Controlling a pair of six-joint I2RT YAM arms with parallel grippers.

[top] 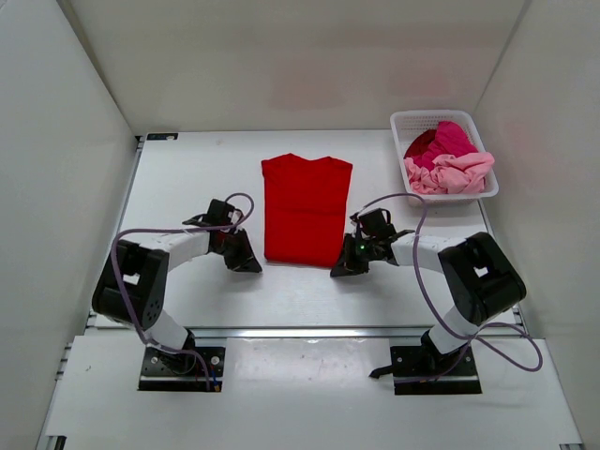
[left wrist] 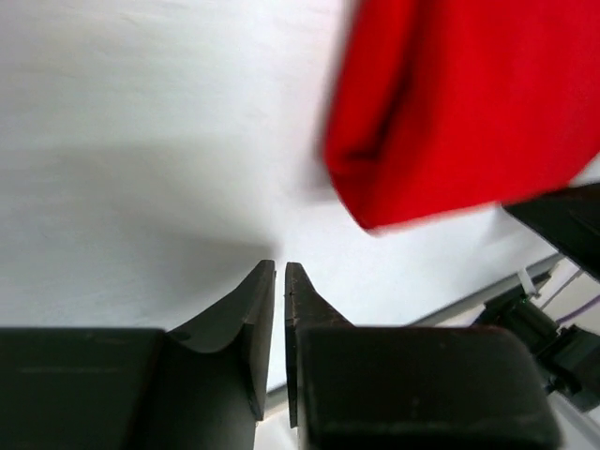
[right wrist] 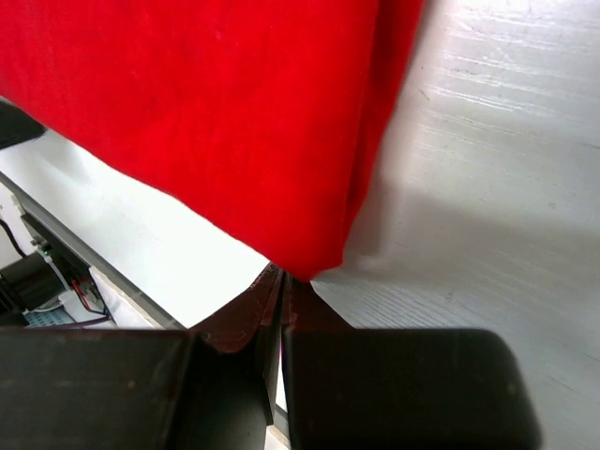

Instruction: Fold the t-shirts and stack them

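Observation:
A red t-shirt [top: 307, 206] lies flat on the white table, its lower edge [right wrist: 281, 216] near both grippers. My left gripper [top: 253, 264] is low beside its lower left corner [left wrist: 394, 178]; in the left wrist view its fingertips [left wrist: 279, 272] are close together over bare table, nothing seen between them. My right gripper [top: 339, 268] is at the lower right corner, fingertips [right wrist: 281, 277] shut right at the red edge; whether cloth is pinched there I cannot tell.
A white basket [top: 405, 131] with pink and red clothes stands at the back right. The table [top: 187, 169] is otherwise clear, with free room left and in front of the shirt.

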